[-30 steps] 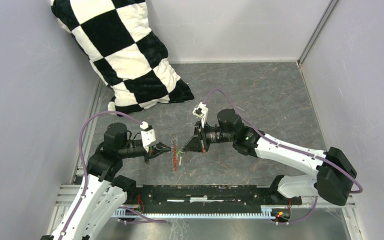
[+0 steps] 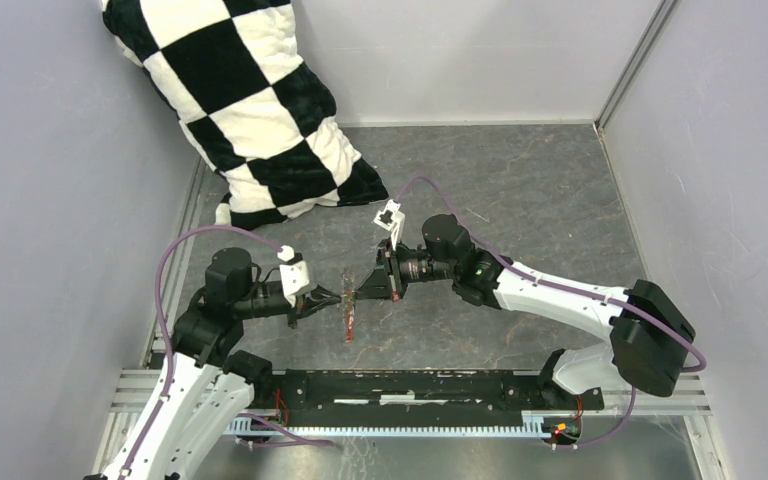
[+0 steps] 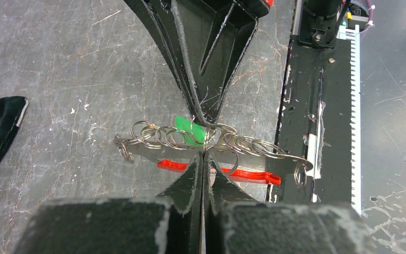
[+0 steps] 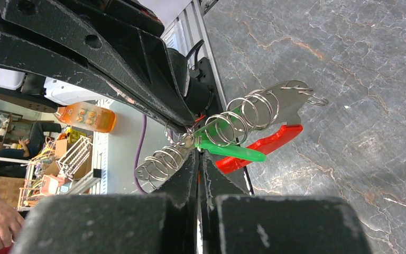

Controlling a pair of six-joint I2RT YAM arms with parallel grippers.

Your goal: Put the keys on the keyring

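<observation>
Thin metal rings [image 4: 251,114] run along a flat silver plate [image 4: 283,100], which is held up off the floor between my two arms. Pinching the assembly near its middle, my left gripper is shut on the keyring. From the opposite side, my right gripper is shut on the green key [image 4: 232,152] at its fingertips, close against the rings. A red piece lies along the plate and also shows in the left wrist view. Whether the green key is threaded on a ring, I cannot tell.
A checkered pillow [image 2: 250,110] leans at the back left. The grey floor [image 2: 520,170] is clear at the back right. A black bar with a white toothed strip [image 2: 390,431] runs along the front. White walls close in the sides.
My right gripper has moved left, bringing the green key from beside the keyring up against it. The left arm and the keyring have barely moved.
</observation>
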